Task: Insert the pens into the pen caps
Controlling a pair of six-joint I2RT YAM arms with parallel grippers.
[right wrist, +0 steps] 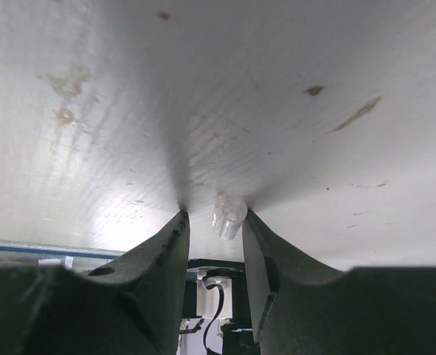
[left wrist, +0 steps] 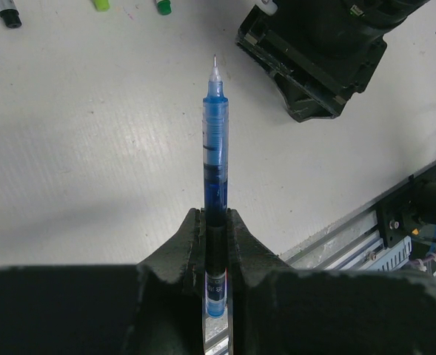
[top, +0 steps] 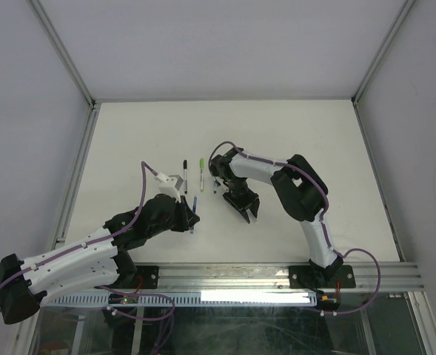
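Observation:
My left gripper (top: 192, 220) is shut on a blue pen (left wrist: 215, 140), held tip up with its cap off. My right gripper (top: 249, 214) is low over the table, open; in the right wrist view a small clear cap (right wrist: 229, 218) lies between its fingertips. Behind them lie a black pen (top: 185, 176), a green-capped pen (top: 201, 174) and another pen (top: 215, 185), partly hidden by the right arm.
The white table (top: 136, 140) is clear at the back and far right. Its front metal rail (top: 218, 274) runs below both arms. The right wrist housing stands close to the held blue pen.

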